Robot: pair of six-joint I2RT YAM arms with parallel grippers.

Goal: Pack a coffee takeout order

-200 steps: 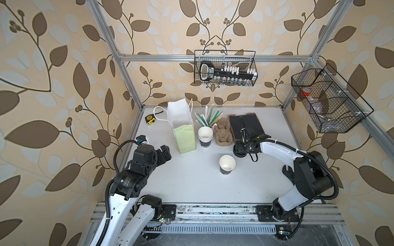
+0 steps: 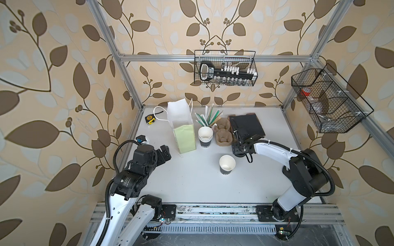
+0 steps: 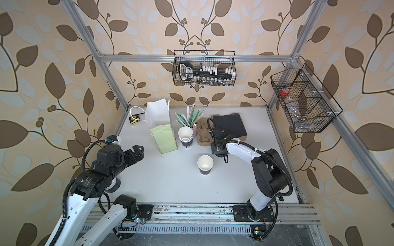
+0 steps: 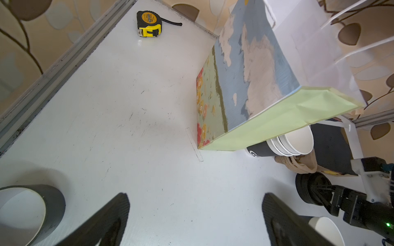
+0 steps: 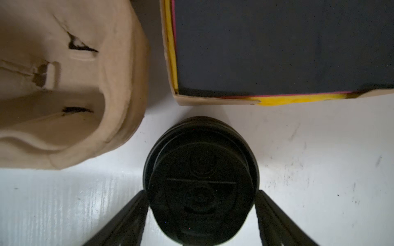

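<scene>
A stack of black lids [image 5: 201, 196] lies on the table, between my right gripper's fingertips. Those fingers sit at the stack's sides; whether they touch it I cannot tell. My right gripper [image 2: 238, 148] is open, low at the table. My left gripper is open and empty, over bare table left of the green paper bag [image 2: 184, 138]. A single white-mouthed cup [image 2: 227, 164] stands upright mid-table. Nested cups [image 2: 205, 136] stand beside the bag. A brown cup carrier [image 2: 223, 133] is just left of the lids.
A dark-lined open box [image 5: 283, 49] lies just behind the lids. Straws [image 2: 208, 116] stand behind the nested cups. A tape measure [image 4: 149, 23] rests at the back left. Another cup [image 4: 32, 213] is near the left arm. The front middle is clear.
My right gripper has shifted slightly left at the lids, and the right forearm has swung a little with it. The left arm and the other objects have stayed put.
</scene>
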